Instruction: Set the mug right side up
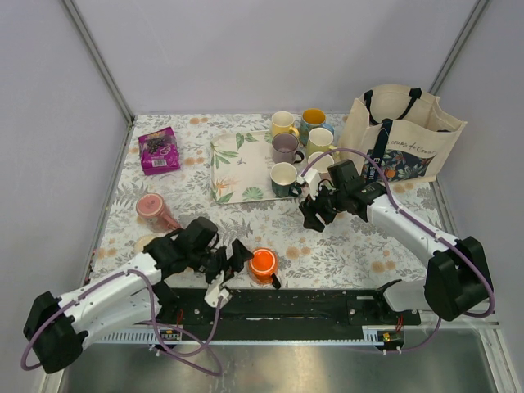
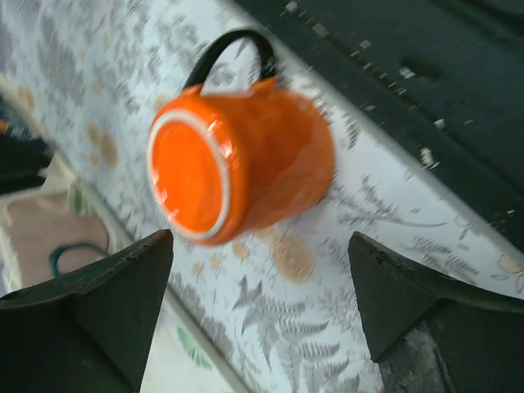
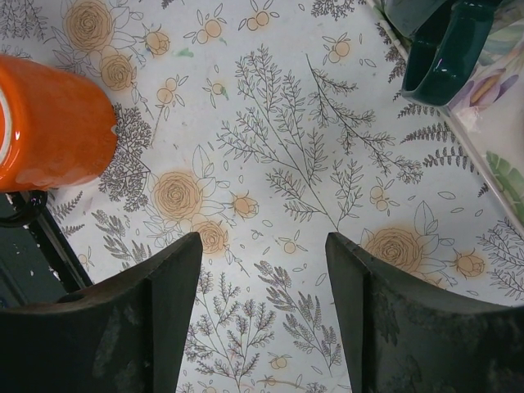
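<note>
The orange mug [image 1: 264, 265] stands upside down near the table's front edge, its black handle pointing toward that edge in the top view. In the left wrist view the mug [image 2: 270, 155] is just beyond the open fingers of my left gripper, with nothing between them. My right gripper stands open over bare tablecloth, right of and behind the mug, which shows at the left edge of the right wrist view.
A tray [image 1: 233, 170] with several mugs is at the back middle, and a tote bag [image 1: 409, 147] stands back right. A pink mug [image 1: 154, 210] and a purple packet [image 1: 158, 150] are on the left.
</note>
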